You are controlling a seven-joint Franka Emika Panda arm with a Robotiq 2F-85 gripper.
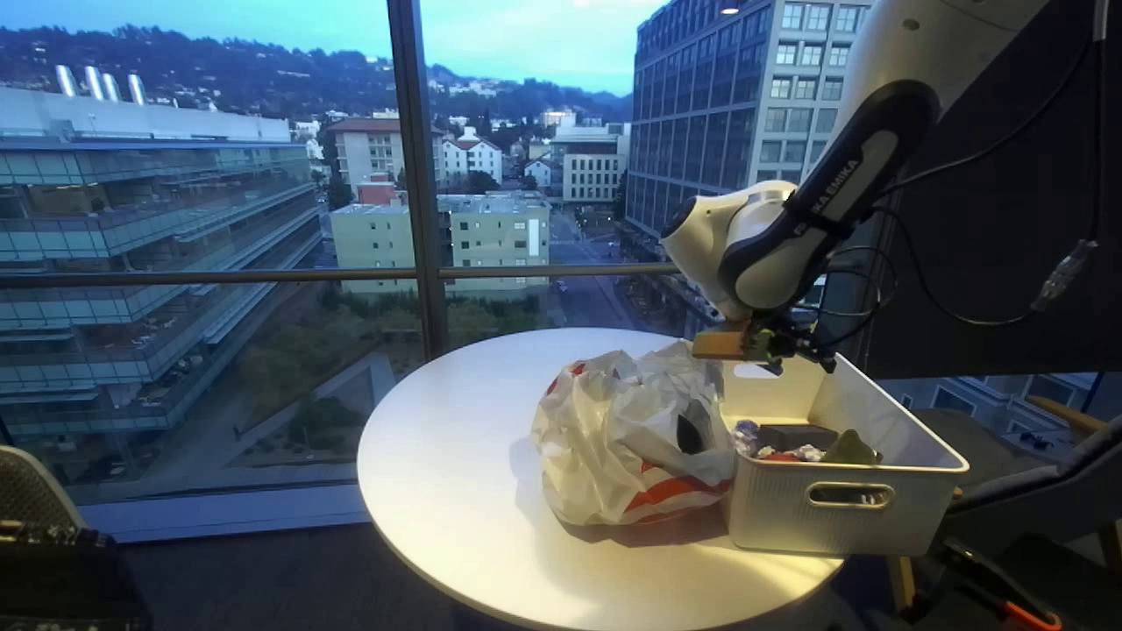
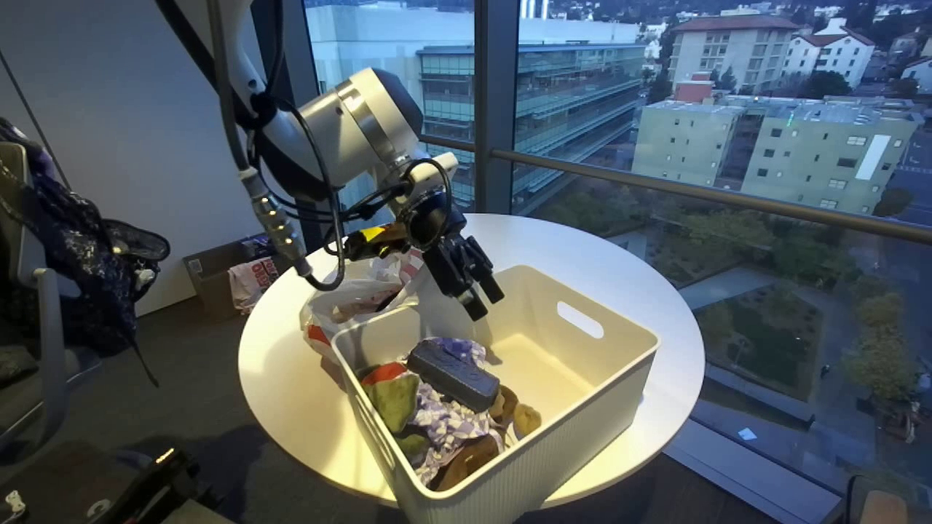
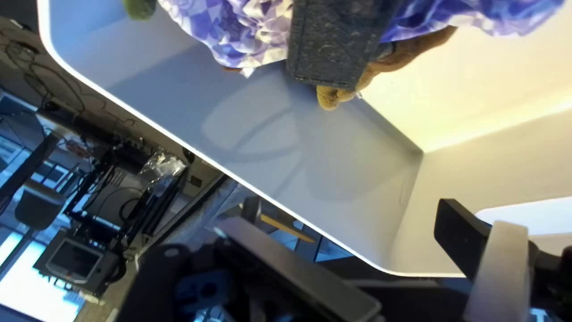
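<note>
In exterior view 2 my gripper [image 2: 486, 303] is open over the white bin [image 2: 583, 421], with nothing between its fingers. Below it a dark grey rectangular case [image 2: 454, 374] rests on top of a purple-and-white patterned cloth [image 2: 447, 425] inside the bin. The wrist view shows the end of the dark case [image 3: 338, 48] lying across the cloth [image 3: 225, 27], clear of my fingers. Both fingers show at the bottom of that view, wide apart. In exterior view 1 the gripper is partly hidden behind its own mount, above the bin's far end.
A crumpled white plastic bag [image 1: 621, 442] with red marks stands against the bin on the round white table [image 1: 452, 452]. Green, red and brown soft items [image 2: 395, 400] share the bin. Its window-side end has bare floor, and the table's left half is clear.
</note>
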